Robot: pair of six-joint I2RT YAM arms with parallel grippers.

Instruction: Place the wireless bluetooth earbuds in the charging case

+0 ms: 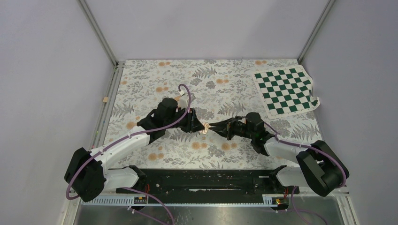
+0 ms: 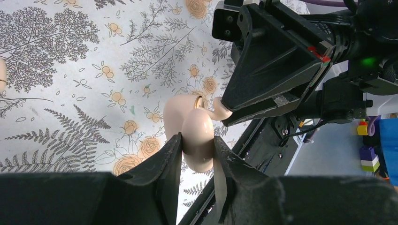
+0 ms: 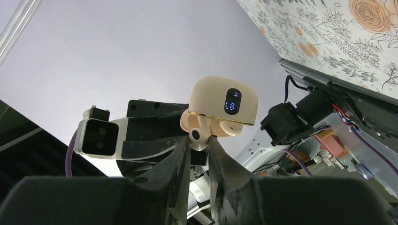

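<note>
The cream charging case is held up at the middle of the workspace with its lid open; its display [image 3: 233, 101] lights in the right wrist view. My left gripper is shut on it, over a rounded cream part. An earbud sits at my right gripper's fingertips, its stem against the case at the opening; in the left wrist view its top [image 2: 220, 108] shows at the right fingertips. My right gripper has its fingers close round this bud; whether it grips it firmly is hard to tell.
A green checkered board [image 1: 285, 89] lies at the back right. Another cream object [image 2: 2, 75] is cut off at the left wrist view's edge. The patterned mat around the grippers is otherwise largely clear.
</note>
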